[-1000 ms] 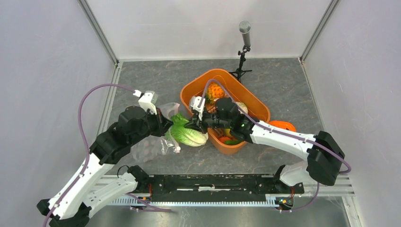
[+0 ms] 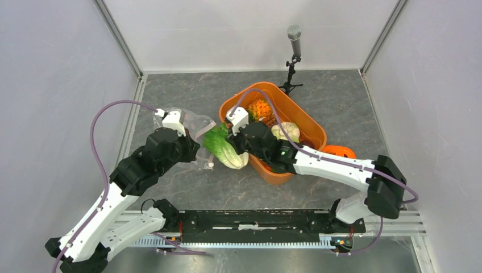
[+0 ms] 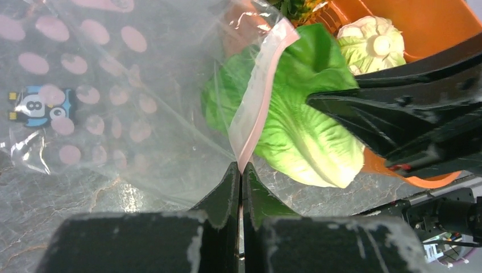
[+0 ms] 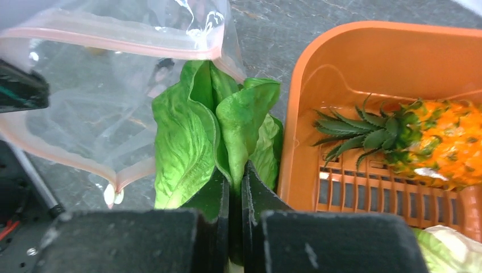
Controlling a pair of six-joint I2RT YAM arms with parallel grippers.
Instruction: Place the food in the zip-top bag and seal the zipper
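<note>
The clear zip bag (image 3: 170, 85), with pink dots and a pale zip edge, hangs from my left gripper, which is shut on that edge. Beside the orange basket, a green lettuce (image 2: 224, 149) lies at the bag's mouth. My right gripper is shut on the lettuce's leaves. In the right wrist view the mouth gapes and the lettuce (image 4: 190, 133) meets its rim. Part of the leaf shows through the film in the left wrist view; how far it is inside I cannot tell.
The orange basket (image 2: 314, 125) stands right of the bag, holding a toy pineapple (image 4: 440, 139) and a cauliflower (image 3: 372, 44). Behind it is a microphone on a stand (image 2: 294, 42). An orange object (image 2: 339, 151) lies at the basket's right. Grey tabletop is bare at the front.
The right gripper has turned above the lettuce. My left gripper has moved slightly left, and the bag has swung toward the back.
</note>
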